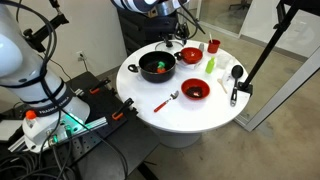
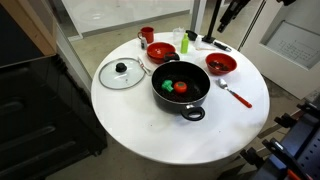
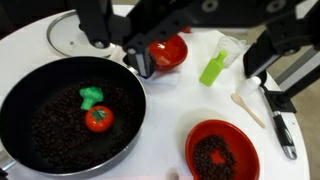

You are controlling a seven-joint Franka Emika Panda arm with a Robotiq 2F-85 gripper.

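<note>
My gripper is open, its two dark fingers set wide apart at the top of the wrist view with nothing held between them. In exterior view 1 it hangs above the far side of the round white table. A black pot [image 3: 62, 150] holds dark beans, a green broccoli piece [image 3: 91, 97] and a red tomato [image 3: 99, 119]. To the pot's right in the wrist view is a red bowl [image 3: 247, 150] with dark beans in it. Behind, partly covered by my left finger, sits another red bowl [image 3: 172, 50]. A small green bottle [image 3: 212, 69] stands beside that bowl.
A glass lid [image 2: 121, 73] lies near the table's edge, and a red mug [image 2: 146, 35] stands at the back. A red-handled utensil [image 2: 236, 96] rests beside the bean bowl. Black utensils lie at one side. The table's front part is clear.
</note>
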